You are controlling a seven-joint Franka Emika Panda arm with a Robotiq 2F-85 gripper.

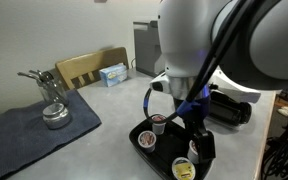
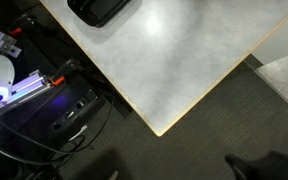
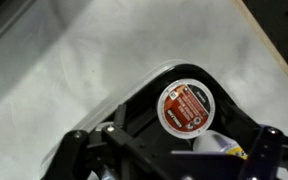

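Observation:
In the wrist view a coffee pod with a brown and orange lid sits in the black tray, its lid facing up. My gripper is open, with its dark fingers spread to either side just below the pod in the picture. A second, pale pod lies beside the first, partly covered by the gripper. In exterior view 1 the gripper is low over the right part of the tray, where a white pod shows under the fingers. Whether the fingers touch it, I cannot tell.
More pods stand in the tray: one at the back, one at the left and a yellow-lidded one in front. A dark cloth with a metal pot lies left. Between cloth and tray the table is clear.

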